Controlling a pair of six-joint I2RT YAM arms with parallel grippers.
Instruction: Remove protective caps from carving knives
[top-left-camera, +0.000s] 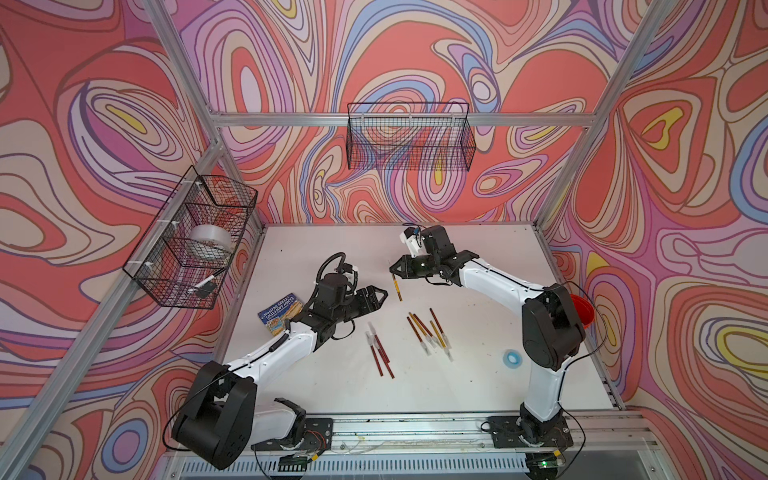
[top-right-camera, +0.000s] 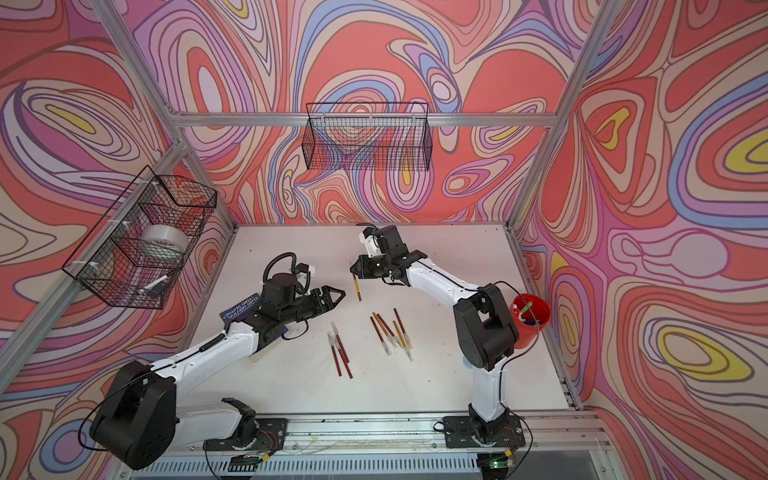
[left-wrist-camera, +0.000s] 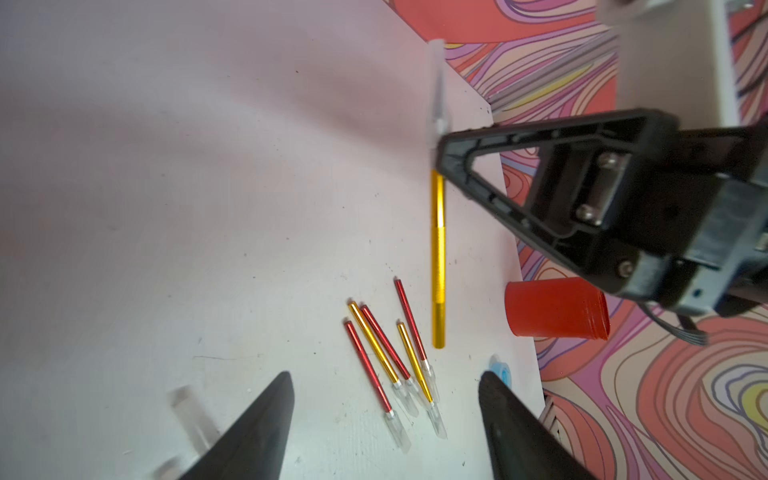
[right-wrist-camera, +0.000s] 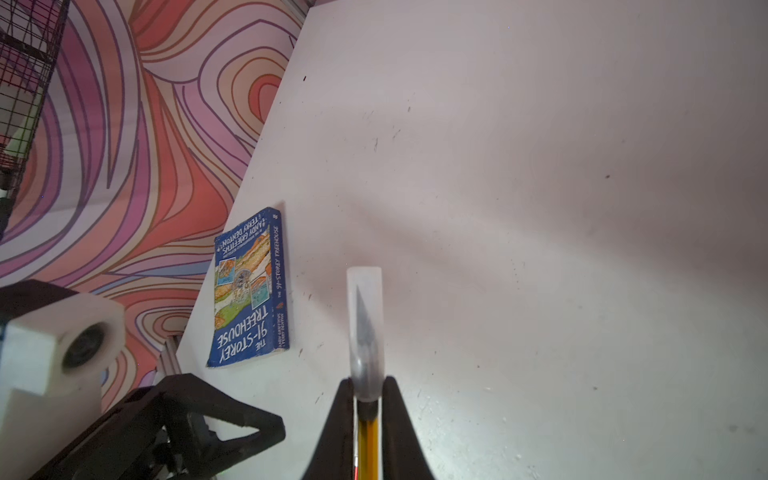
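Note:
My right gripper (top-left-camera: 397, 269) holds a yellow-handled knife (left-wrist-camera: 438, 256) roughly level above the table, clasped near the clear cap (right-wrist-camera: 365, 320) that points to the back. My left gripper (top-left-camera: 377, 296) stands open to the lower left of it, empty, its fingertips blurred at the bottom of the left wrist view. Several capped knives with red and yellow handles (left-wrist-camera: 367, 366) lie grouped at centre right of the table; red-handled ones (top-left-camera: 384, 349) lie nearer the left arm.
A book (right-wrist-camera: 245, 288) lies at the table's left. A red bucket (left-wrist-camera: 552, 308) stands at the right edge, near a blue ring (top-left-camera: 512, 358). Wire baskets hang on the back and left frames. The rear table is mostly clear.

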